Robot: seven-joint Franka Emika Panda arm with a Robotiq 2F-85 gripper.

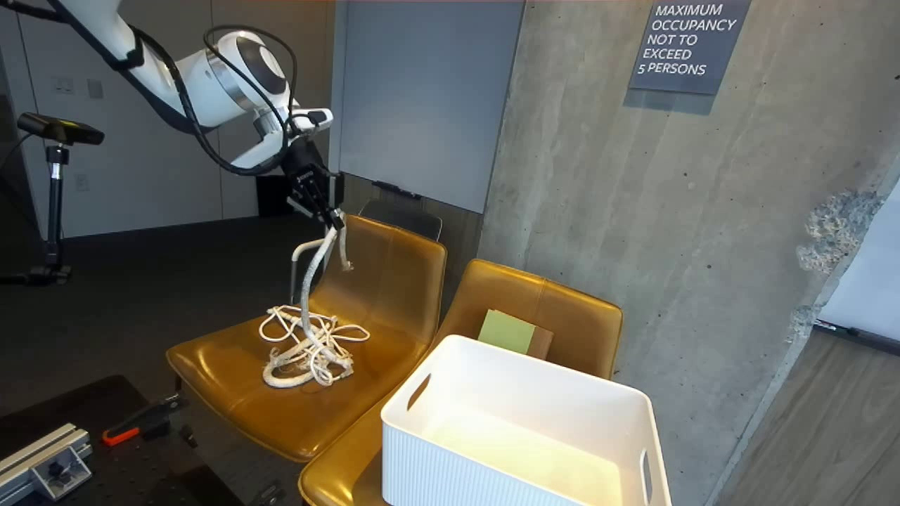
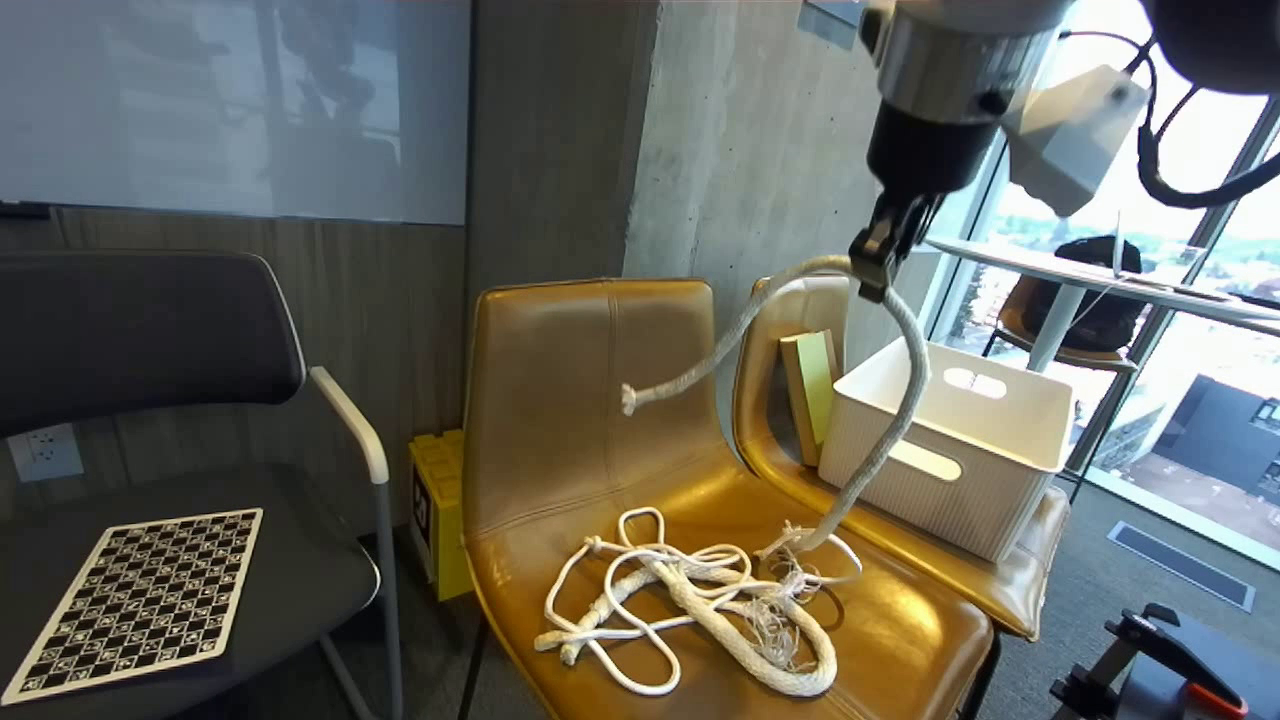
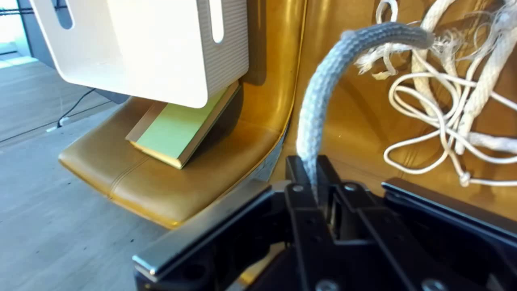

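Note:
My gripper (image 1: pixel 335 221) is high above the nearer tan chair, shut on a thick white rope (image 2: pixel 908 348). From the fingers one length of rope droops to the pile on the seat, while a short free end (image 2: pixel 672 386) hangs out to the other side. In the wrist view the held rope (image 3: pixel 323 82) rises between the fingertips and curves right. Below, a tangle of thin white cord (image 2: pixel 636 600) and thicker frayed rope (image 2: pixel 798 678) lies on the chair seat (image 1: pixel 228 362). How the held rope joins the tangle is partly hidden.
A white bin (image 1: pixel 523 384), open on top, sits on the second tan chair beside it. Behind the bin a green book (image 1: pixel 506 330) leans on the backrest. A dark chair with a checkered board (image 2: pixel 144 600) stands left in exterior view 2.

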